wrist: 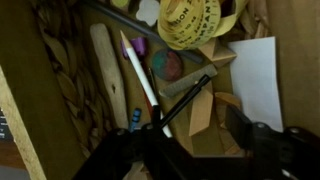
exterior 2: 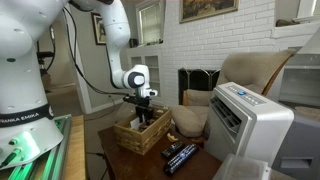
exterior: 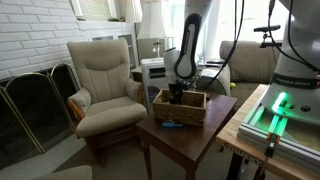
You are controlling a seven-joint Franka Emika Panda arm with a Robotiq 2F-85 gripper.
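Note:
My gripper is inside a wicker basket (exterior: 180, 121), its two black fingers (wrist: 165, 150) apart at the lower edge of the wrist view. Below and between them lies a light wooden block (wrist: 201, 112). A thin black stick (wrist: 187, 97) slants up and right from near the left finger. Alongside are a white pencil-like stick (wrist: 140, 72), a wooden clothespin-like piece (wrist: 107, 70) and a grey-brown bar (wrist: 190, 82). A yellow measuring tape (wrist: 187, 22) is coiled at the top. I see nothing clearly held, though the dark fingers hide part of the contents.
The basket stands on a dark wooden table (exterior 2: 128, 165). Outside it lie a blue-handled item (exterior: 173, 125) and a black device (exterior 2: 180, 158). A white appliance (exterior 2: 240, 115) stands beyond. Within the basket, a white card (wrist: 257, 80) rests near the right wall.

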